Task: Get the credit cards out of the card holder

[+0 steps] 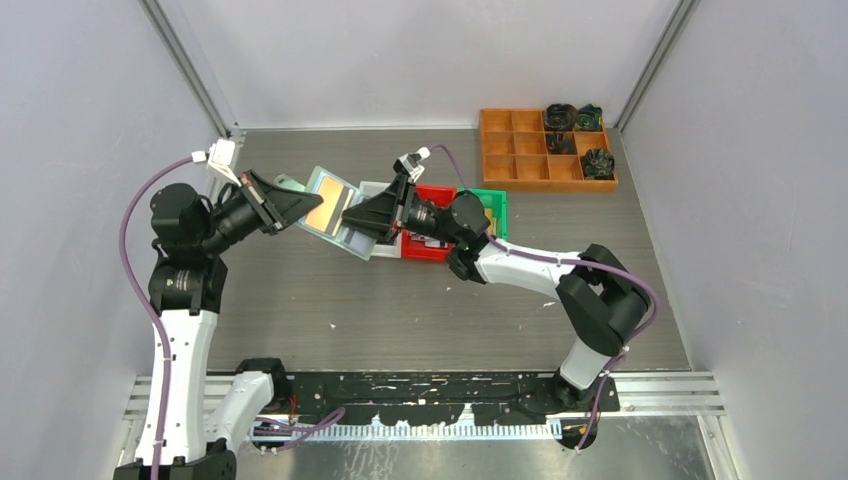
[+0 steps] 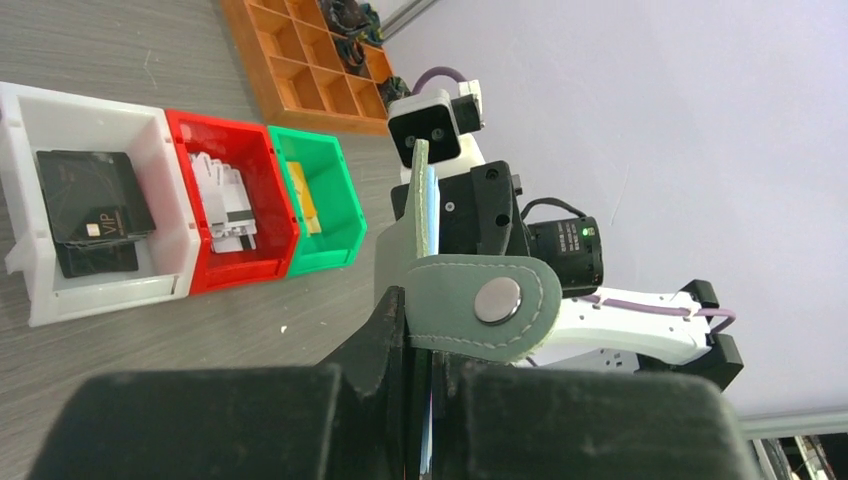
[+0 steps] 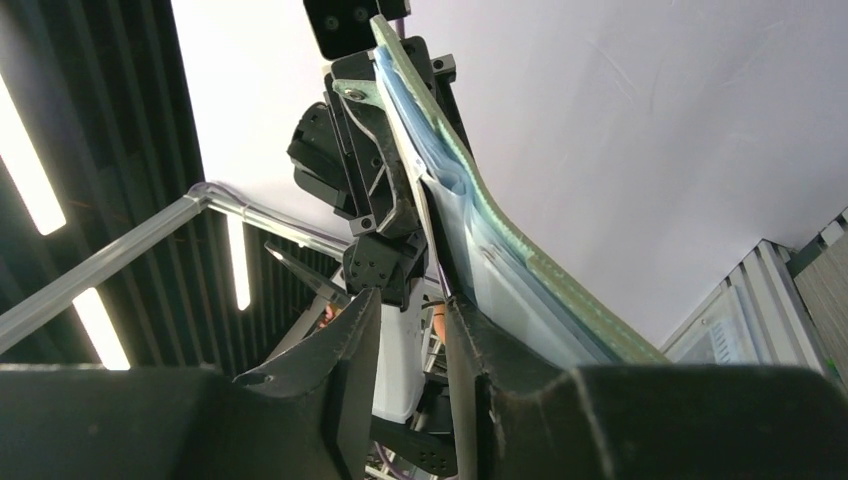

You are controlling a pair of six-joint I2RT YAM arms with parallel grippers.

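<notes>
A pale green card holder with clear sleeves hangs above the table, and an orange-and-grey card shows in it. My left gripper is shut on the holder's left side; its snap strap stands over the fingers in the left wrist view. At the holder's other side is my right gripper, its fingers partly apart. One finger lies against the edge of the clear sleeves, where a thin edge ends at its tip. No card shows clearly between the right fingers.
Behind and below stand a white bin with black cards, a red bin with white cards and a green bin with yellow ones. An orange compartment tray sits at the back right. The front table is clear.
</notes>
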